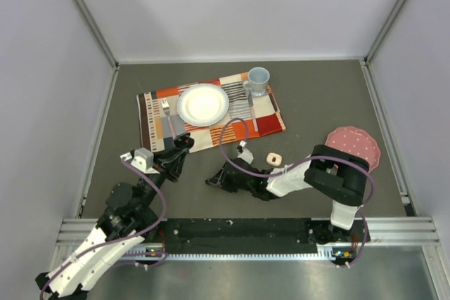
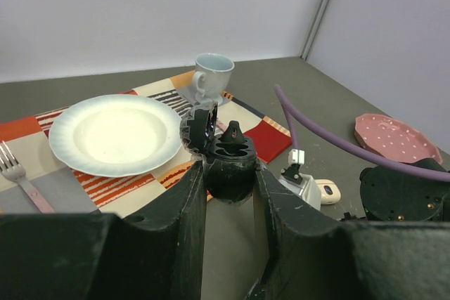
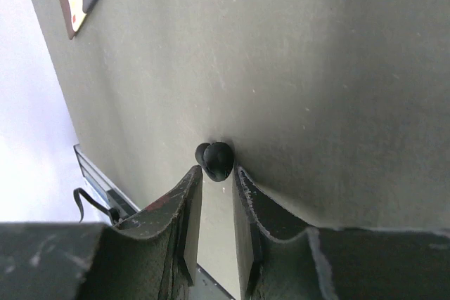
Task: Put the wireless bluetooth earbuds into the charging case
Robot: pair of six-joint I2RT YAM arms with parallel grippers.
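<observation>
My left gripper is shut on the black charging case (image 2: 234,179), holding it up off the table. The case's lid (image 2: 197,128) stands raised; whether an earbud sits in its wells I cannot tell. A small, glossy black earbud (image 3: 219,160) lies on the grey table in the right wrist view, its rounded side toward me. My right gripper is low over the table, fingers part open, with the earbud at its fingertips and a gap still showing between them. In the top view that gripper (image 1: 213,181) is right of the case (image 1: 184,141).
A striped placemat (image 1: 155,131) with a white plate (image 1: 203,105), fork (image 1: 169,116), knife (image 1: 252,110) and mug (image 1: 257,81) lies behind. A small white object (image 1: 274,159) sits beside the right arm; a pink plate (image 1: 353,145) is far right. Table between the arms is clear.
</observation>
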